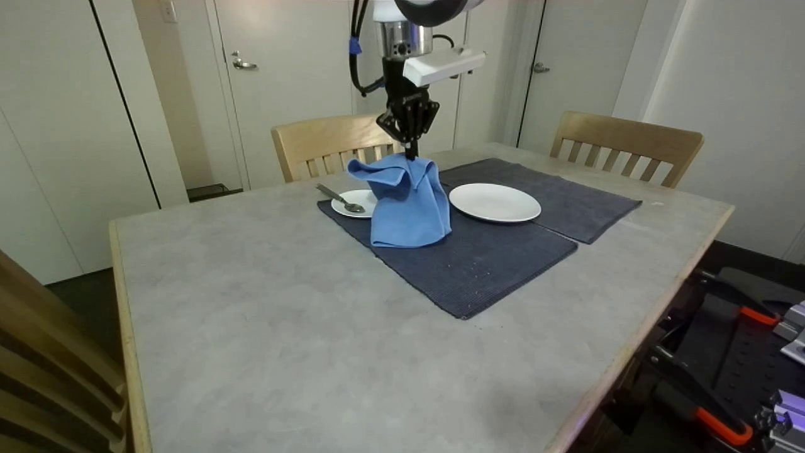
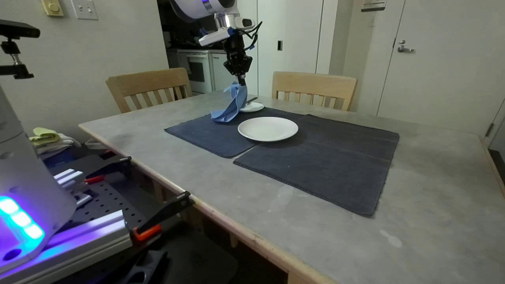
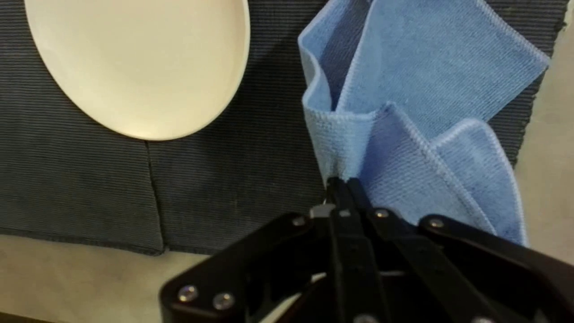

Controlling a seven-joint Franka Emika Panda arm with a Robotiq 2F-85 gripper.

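Note:
A blue cloth hangs in folds from my gripper, which is shut on it. In the wrist view the fingertips pinch a gathered part of the blue cloth, and its loose corners spread out to the right. The cloth is over the dark placemat, beside the small plate; I cannot tell whether its lower edge touches the mat. My gripper points down above the table in the second exterior view.
A small white plate with a spoon lies partly behind the cloth. A larger white plate rests across from it on dark placemats. Bare table spreads out in front. Wooden chairs stand around.

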